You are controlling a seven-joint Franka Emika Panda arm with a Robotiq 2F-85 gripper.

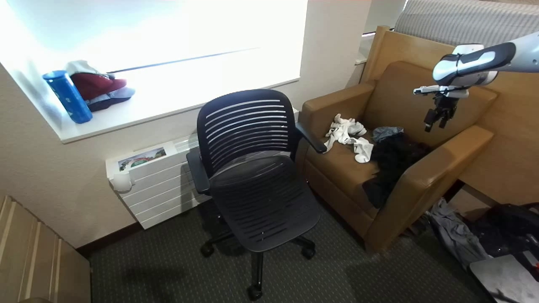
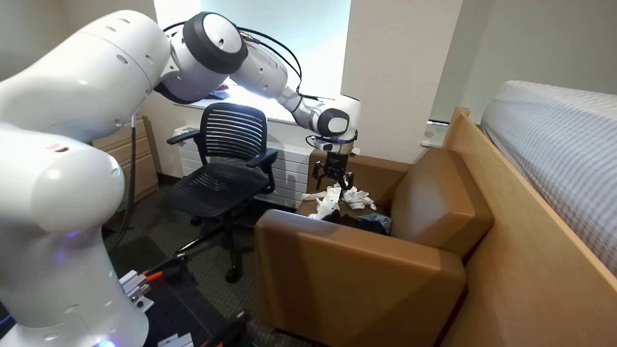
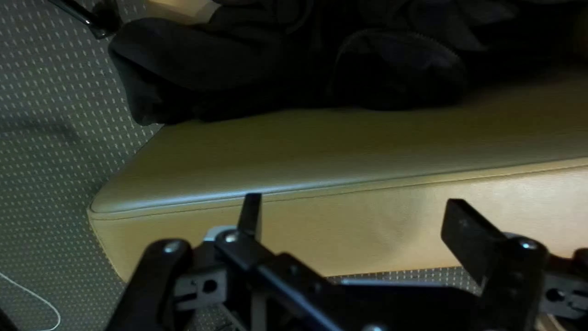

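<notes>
In the first exterior view my gripper hangs above the right side of the brown armchair. Its two fingers stand wide apart in the wrist view, so the gripper is open with nothing between them. Below it in that view is the chair's armrest. Dark clothing lies bunched beyond the armrest. White cloths lie on the seat near the far armrest, with a bluish-grey cloth between them and the dark pile.
A black office chair stands left of the armchair, one armrest close to it. On the windowsill are a blue bottle and caps. Grey clothes lie on the floor at right. A bed stands behind the armchair.
</notes>
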